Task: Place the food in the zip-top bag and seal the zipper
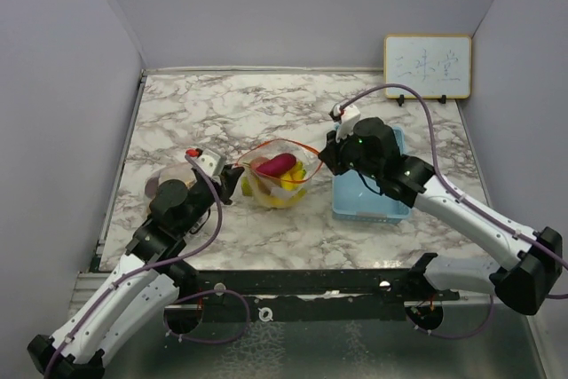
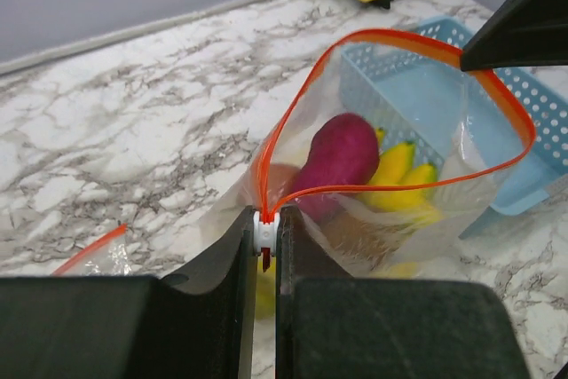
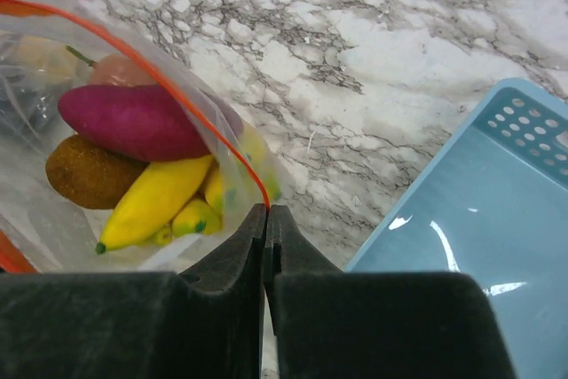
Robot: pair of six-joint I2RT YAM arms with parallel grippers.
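Observation:
A clear zip bag (image 1: 275, 193) with an orange zipper rim hangs open between the grippers, holding a purple eggplant-like piece (image 2: 339, 159), yellow bananas (image 3: 153, 203), a brown potato-like piece (image 3: 89, 170) and other food. My left gripper is shut on the white zipper slider (image 2: 264, 230) at one corner of the bag. My right gripper is shut on the bag's orange-edged rim at the opposite side, with only the thin edge at its fingertips.
An empty blue basket (image 1: 368, 206) stands right of the bag, under the right arm. A second bag (image 2: 89, 259) with an orange strip lies at the left. A whiteboard (image 1: 426, 59) stands at the back right. The back of the marble table is clear.

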